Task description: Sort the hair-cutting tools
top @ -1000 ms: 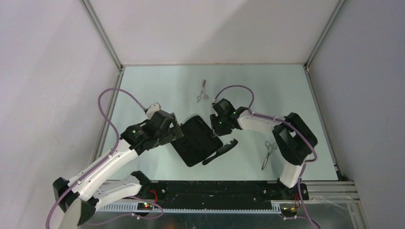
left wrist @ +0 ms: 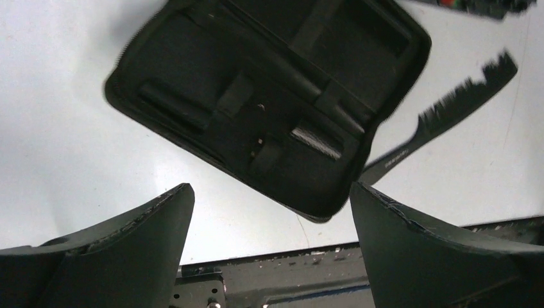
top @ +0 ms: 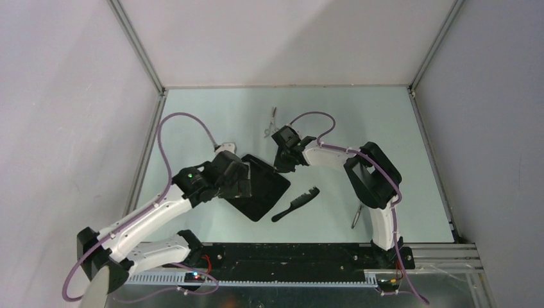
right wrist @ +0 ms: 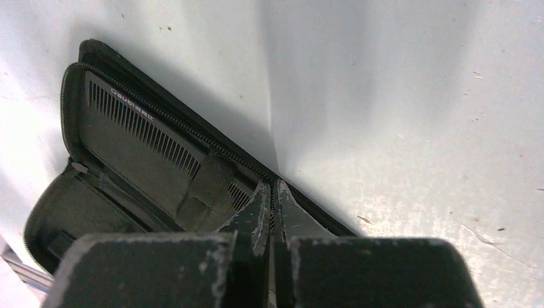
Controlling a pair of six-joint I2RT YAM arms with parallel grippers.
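Note:
An open black zip case [top: 260, 199] [left wrist: 301, 167] lies front-centre, a fine-toothed comb [right wrist: 138, 122] held in it under a strap. My right gripper [top: 280, 167] is shut at the case's zipped edge, no tool visible between its fingertips. My left gripper [top: 237, 183] stands open above the case, nothing between its fingers. A black comb with handle [top: 296, 203] [left wrist: 442, 119] lies right of the case. Scissors [top: 271, 122] lie behind it; another metal tool [top: 355, 217] lies at front right, partly hidden by my right arm.
The white table [top: 398, 115] is clear at the back right and back left. Walls stand on the left, right and back. A dark rail [top: 289, 260] runs along the front edge.
My right gripper has moved left and slightly back along the case. The case has shifted slightly left. My left gripper has moved right, further over the case.

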